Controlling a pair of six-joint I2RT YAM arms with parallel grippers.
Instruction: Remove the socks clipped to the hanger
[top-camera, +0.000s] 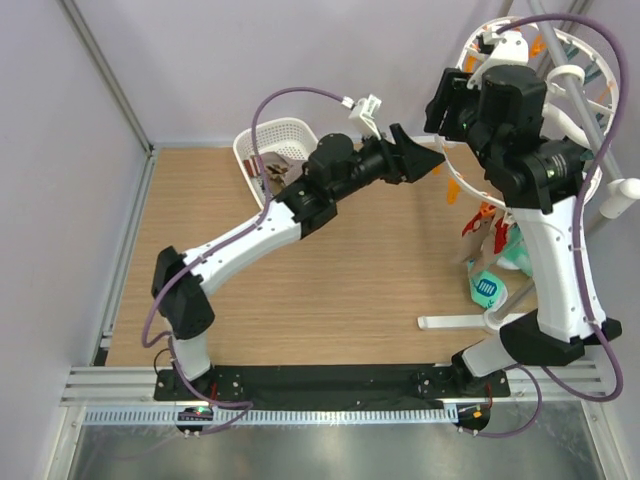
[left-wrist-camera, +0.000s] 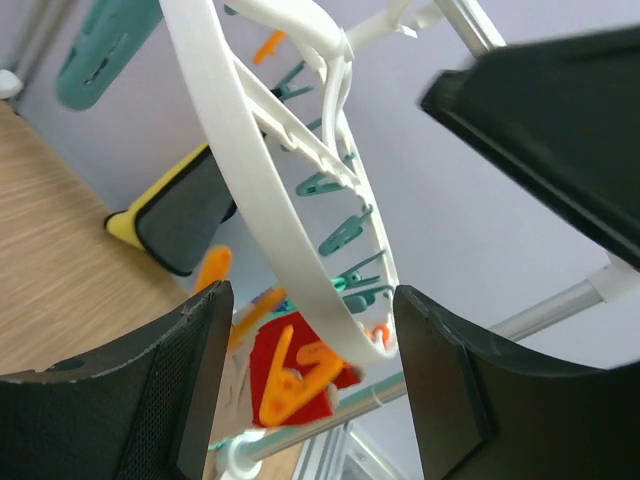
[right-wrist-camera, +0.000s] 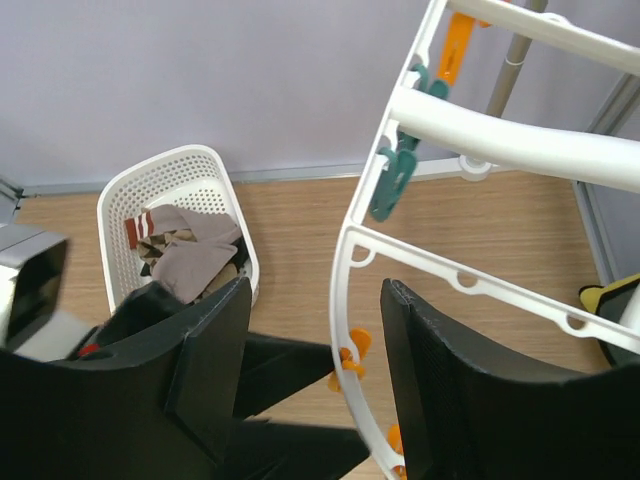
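Note:
The round white hanger (top-camera: 455, 45) is at the upper right, with orange clips (top-camera: 453, 190) and teal clips (right-wrist-camera: 394, 185) on its rim. Red-and-beige socks (top-camera: 478, 238) and a teal sock (top-camera: 487, 289) hang below, partly behind my right arm. In the left wrist view, a red sock part (left-wrist-camera: 262, 362) shows behind orange clips. My left gripper is open, its fingers either side of the view of the rim; contact is unclear. My right gripper stands open at the hanger's left side, nothing visibly gripped. Left gripper fingers (right-wrist-camera: 285, 372) reach toward the rim below it.
A white basket (right-wrist-camera: 112, 225) holding several socks (right-wrist-camera: 190, 255) stands at the back left. The hanger's grey pole (top-camera: 590, 115) rises at the right, with a white foot (top-camera: 450, 322) on the floor. A yellow-and-black object (left-wrist-camera: 180, 210) lies beyond. Mid-floor is clear.

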